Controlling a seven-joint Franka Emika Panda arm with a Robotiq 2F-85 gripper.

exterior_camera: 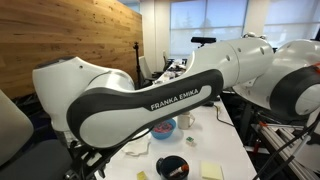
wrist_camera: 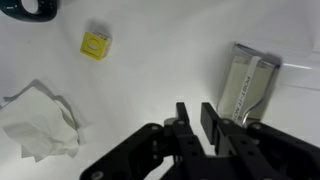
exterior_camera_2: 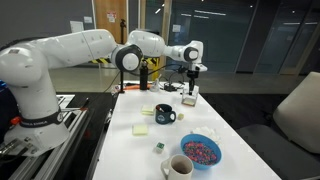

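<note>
My gripper hangs over the white table (wrist_camera: 165, 60), its two fingers apart and nothing visible between them. To its right in the wrist view lies a clear, shallow container (wrist_camera: 247, 85) with a pale strip along it. A small yellow block (wrist_camera: 95, 45) sits at upper left, and a crumpled white paper (wrist_camera: 40, 122) lies at lower left. At the far end of the table in exterior view 2, the gripper (exterior_camera_2: 190, 88) is small and hard to make out. The arm hides much of the work area in exterior view 1.
A black mug (exterior_camera_2: 165, 111) stands mid-table. Nearer the camera are a blue bowl (exterior_camera_2: 198, 150) of small reddish pieces, a white mug (exterior_camera_2: 178, 169) and a small green-and-white block (exterior_camera_2: 158, 148). Pale yellow notes (exterior_camera_2: 140, 129) lie flat at left. The table's right side is mostly clear.
</note>
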